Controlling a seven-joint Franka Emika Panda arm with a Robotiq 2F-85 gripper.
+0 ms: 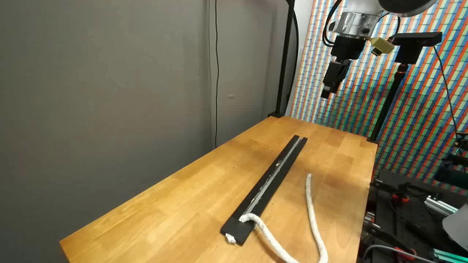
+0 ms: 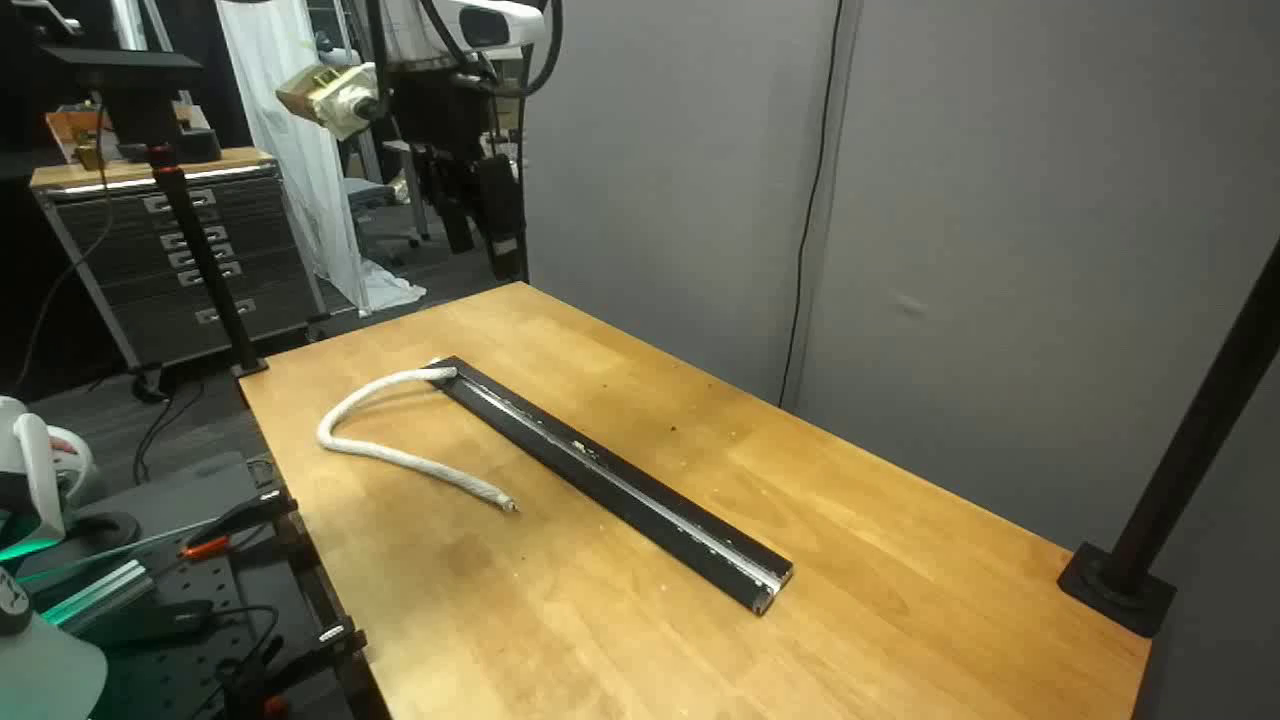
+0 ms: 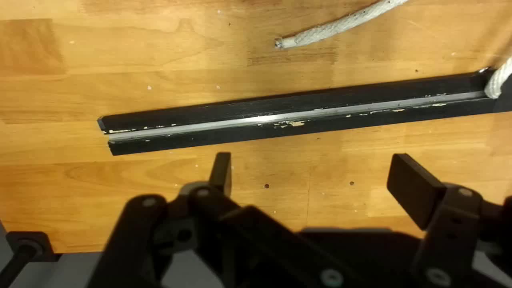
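Observation:
A long black bar (image 1: 272, 177) with a pale channel down its middle lies flat on the wooden table. One end of a white rope (image 1: 312, 214) is attached at the bar's near end in exterior view 1, with a short tip poking out below. From there the rope curves out over the table, and its loose end (image 3: 293, 41) rests beside the bar. High above the table is my gripper, its two fingers wide apart and nothing between them. In the wrist view the rope's bend is out of frame.
Bare wooden table (image 2: 936, 576) surrounds the bar and rope. Black posts (image 2: 1128, 576) stand at table corners, and a grey wall (image 1: 131, 87) runs along one long side. A dark cart with tools (image 1: 412, 219) sits against the opposite side.

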